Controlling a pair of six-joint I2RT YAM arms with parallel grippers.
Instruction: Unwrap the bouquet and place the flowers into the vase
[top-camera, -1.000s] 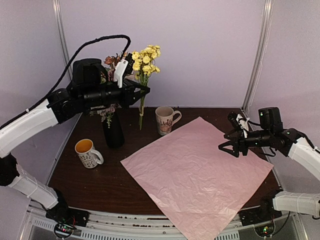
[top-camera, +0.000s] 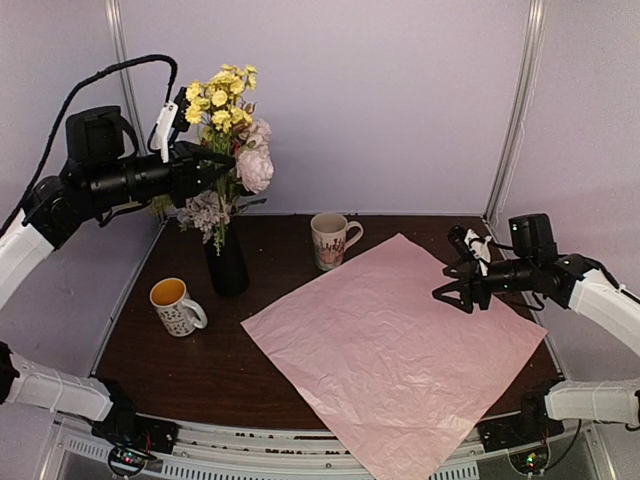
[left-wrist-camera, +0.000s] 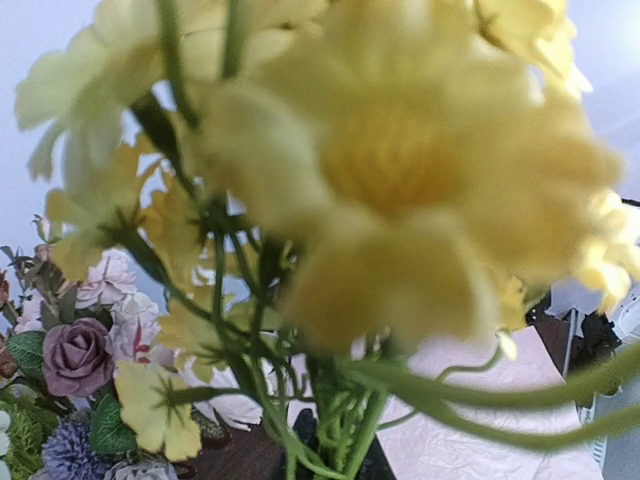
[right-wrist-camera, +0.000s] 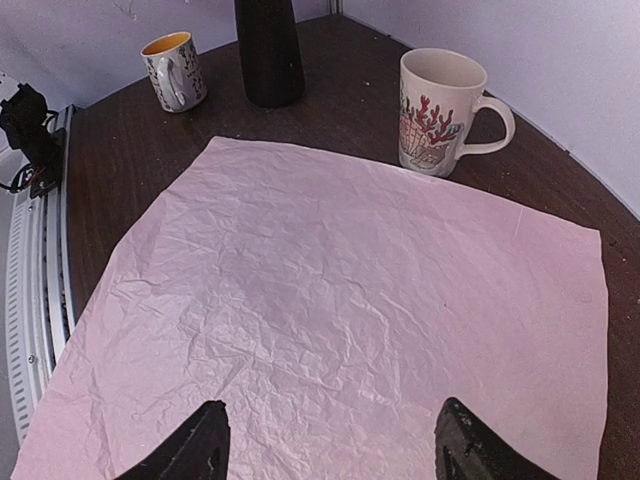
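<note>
In the top view my left gripper (top-camera: 222, 165) is shut on a bunch of yellow flowers (top-camera: 222, 100), held upright over the black vase (top-camera: 227, 264). Pink and purple flowers (top-camera: 254, 168) stand in that vase, just behind and beside the yellow stems. Whether the lower stem ends are inside the vase's mouth I cannot tell; other blooms cover them. Yellow petals (left-wrist-camera: 400, 170) fill most of the left wrist view, with the mixed bouquet (left-wrist-camera: 78, 355) at its lower left. My right gripper is open above the pink sheet, empty.
A mug with an orange inside (top-camera: 179, 307) stands at the vase's front left, and a white patterned mug (top-camera: 332, 241) to its right. Pink paper (top-camera: 400, 340) covers the middle and right of the dark table. Walls close in the back and sides.
The left arm has carried the yellow flowers leftward from beside the bouquet to over the vase. My right arm has barely moved.
</note>
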